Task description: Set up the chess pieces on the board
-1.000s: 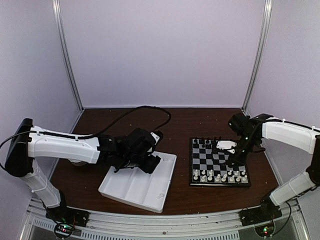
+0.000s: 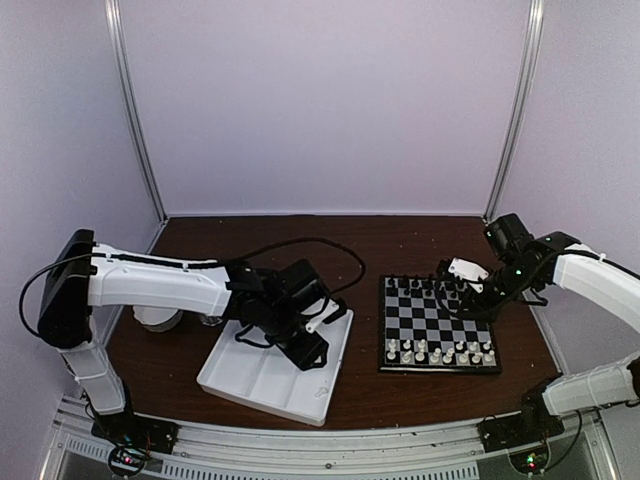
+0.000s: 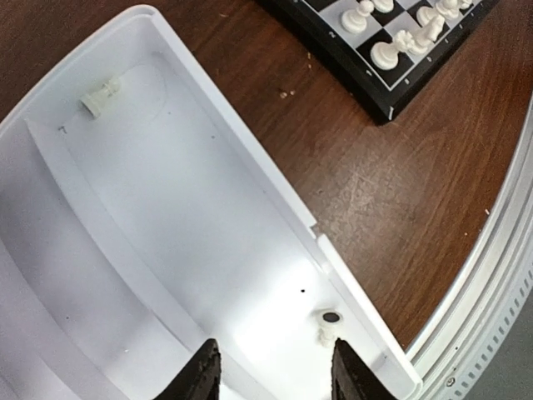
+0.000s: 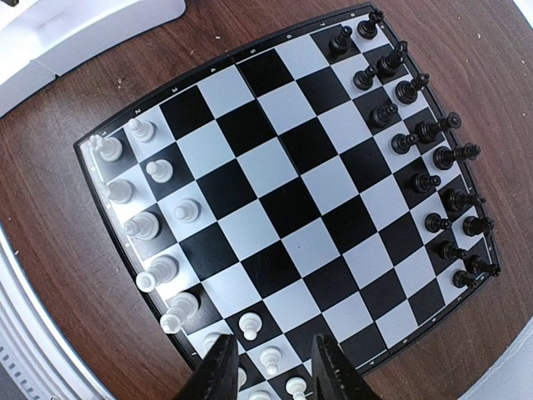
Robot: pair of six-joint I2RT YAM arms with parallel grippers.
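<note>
The chessboard (image 4: 293,214) carries black pieces (image 4: 425,182) along one side and white pieces (image 4: 156,272) along the other. The white tray (image 2: 227,382) holds a white piece (image 3: 102,95) lying in a corner and another small white piece (image 3: 328,326) near its other end. My left gripper hangs over the tray, fingers apart and empty, above and near that second piece. My right gripper is over the board, fingers apart, with white pieces below; nothing shows held.
Round white containers (image 2: 157,319) stand at the back left, partly behind the left arm. Bare dark table (image 2: 300,240) lies behind the tray and board. The metal frame rail runs along the front edge.
Over the last second my left arm has shifted over the tray, now lower toward the front. My right arm rose and drew slightly back.
</note>
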